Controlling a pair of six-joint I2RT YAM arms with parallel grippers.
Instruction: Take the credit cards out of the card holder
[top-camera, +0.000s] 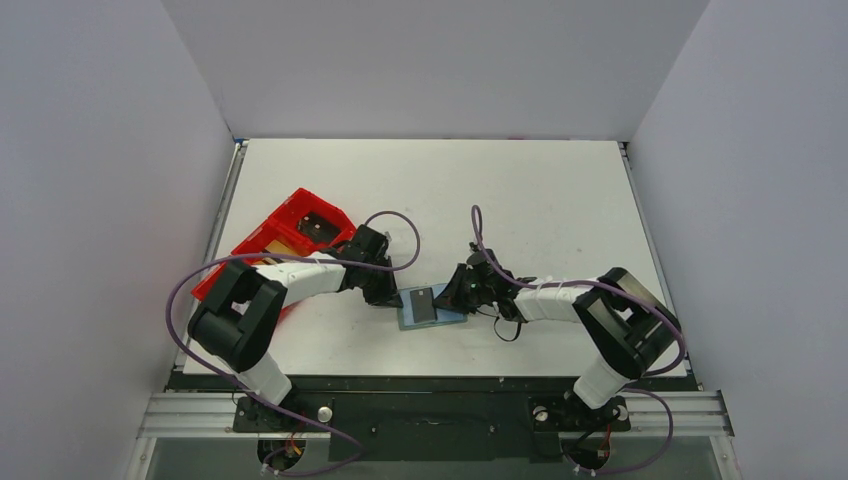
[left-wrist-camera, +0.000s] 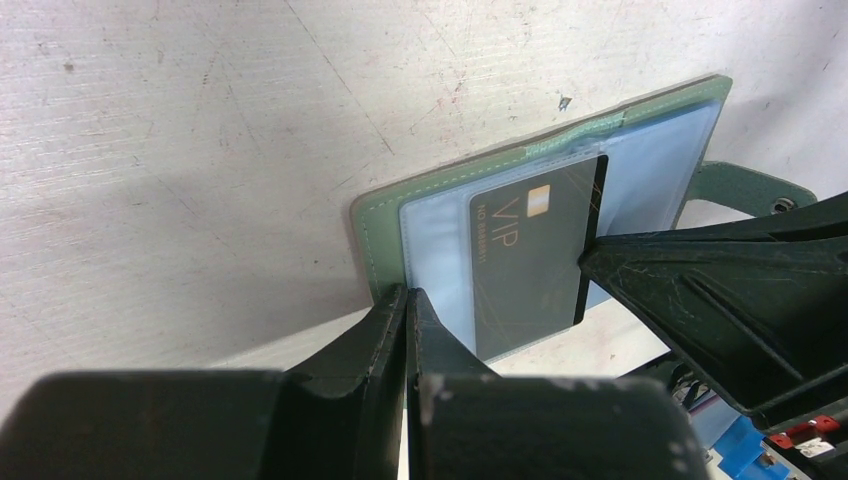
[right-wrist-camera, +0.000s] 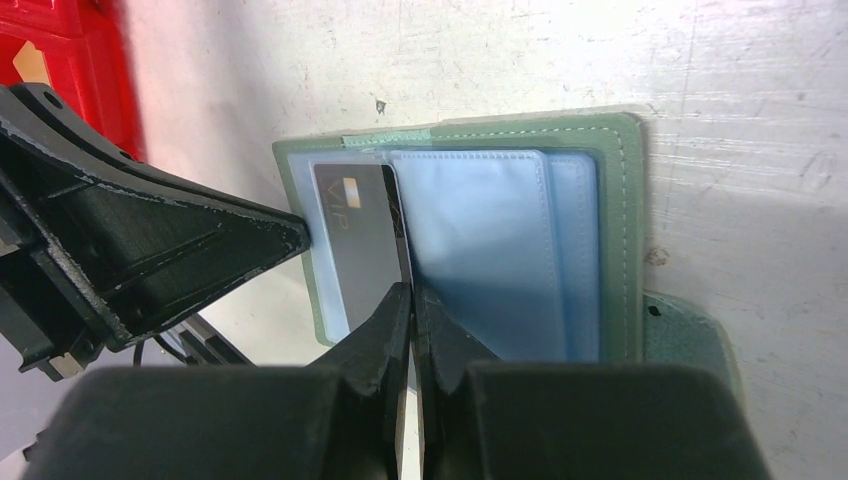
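Note:
A green-edged card holder (top-camera: 410, 324) with blue sleeves lies open on the table between my two arms. A dark grey VIP credit card (left-wrist-camera: 525, 255) is tucked in its left sleeve, with the card's right edge sticking out but still within the holder's outline. My right gripper is shut at the card's right-hand edge, which runs in between its fingertips. My left gripper is shut against the left border of the holder, where the green rim meets the blue sleeve. Nothing clearly shows between the left fingertips, and the fingers cover part of that rim.
At the back left stands a red divided tray (top-camera: 303, 205) with dark and tan things in it. A green strap with a snap (left-wrist-camera: 765, 190) sticks out from the holder's right side. The table's middle and right back are clear.

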